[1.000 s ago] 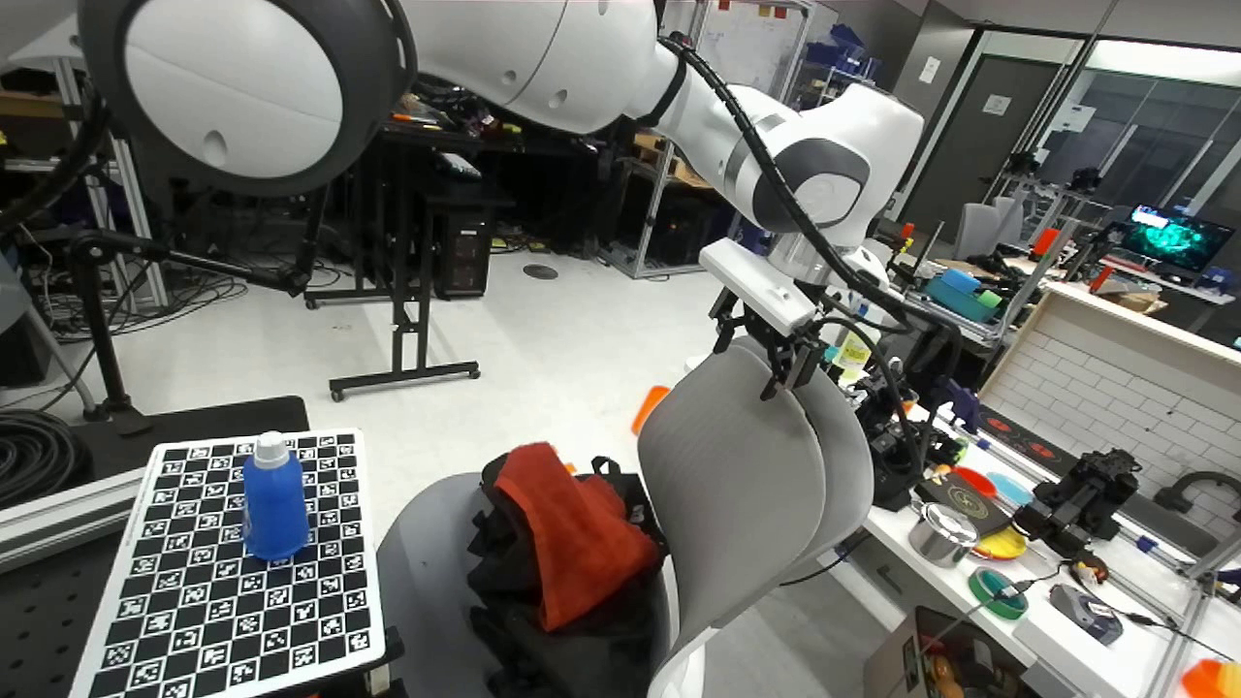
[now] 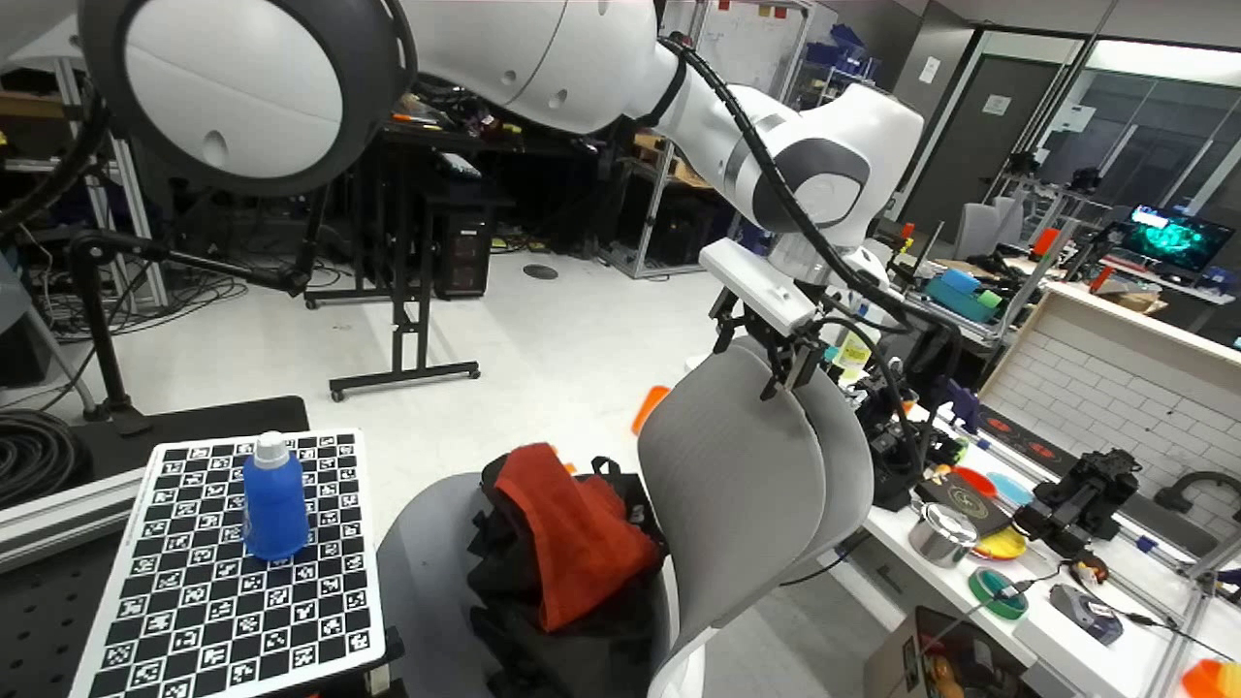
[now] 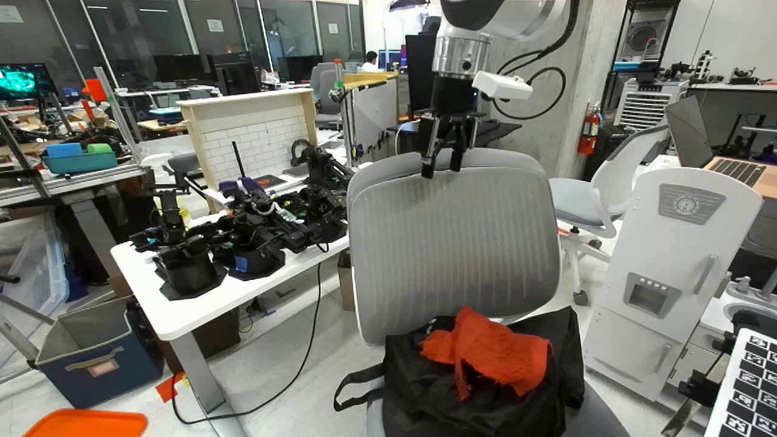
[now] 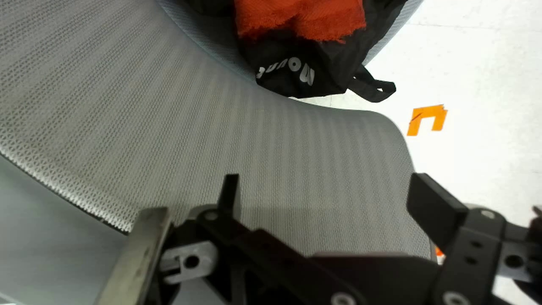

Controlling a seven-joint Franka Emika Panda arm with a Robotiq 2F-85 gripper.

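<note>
My gripper stands open at the top of the grey chair's backrest, its fingers wide apart in the wrist view with nothing held. Whether the fingertips touch the backrest, I cannot tell. Below, on the seat, an orange-red cloth lies crumpled over a black bag. The wrist view shows part of the same cloth and white lettering on the bag, beyond the backrest's face.
A blue bottle with a white cap stands on a checkered board left of the chair. Behind the chair is a white table crowded with black devices. A white toy fridge stands on the other side.
</note>
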